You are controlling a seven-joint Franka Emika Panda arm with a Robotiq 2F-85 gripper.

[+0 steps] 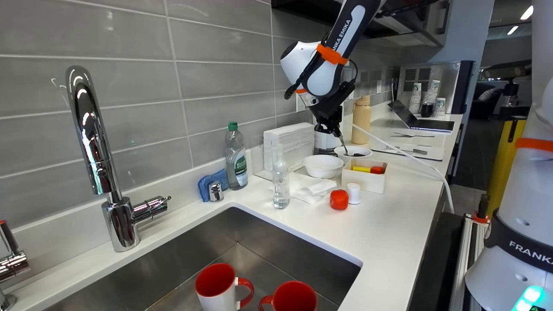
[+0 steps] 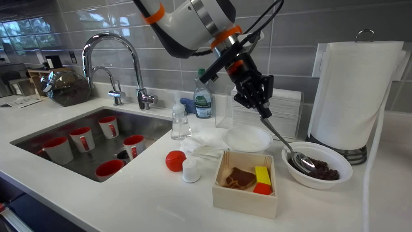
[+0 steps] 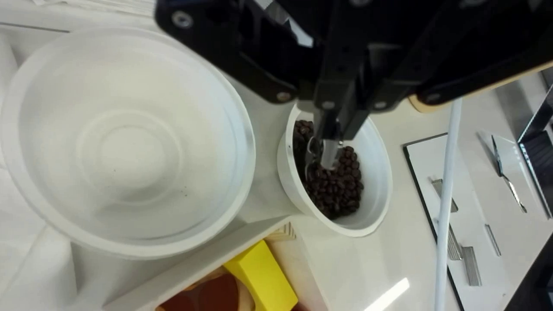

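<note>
My gripper (image 2: 265, 112) is shut on the thin handle of a metal spoon (image 2: 278, 134), which slants down to the right in exterior view 2. The spoon's head rests inside a white bowl (image 2: 345, 166), at the left side of a heap of dark brown beans (image 2: 326, 170). From the wrist, the shut fingers stand over this bowl and hide part of the spoon; the beans (image 3: 337, 189) lie low in it. Beside it is a wider white bowl (image 3: 129, 150), empty except for a few tiny specks.
A wooden box (image 2: 245, 201) with toy food stands in front of the bowls. A paper towel roll (image 2: 353, 92) rises behind the bean bowl, and a white cable (image 2: 370, 170) runs to its right. Napkins, a red tomato-like object (image 2: 175, 160) and a white cup (image 2: 191, 170) lie toward the sink.
</note>
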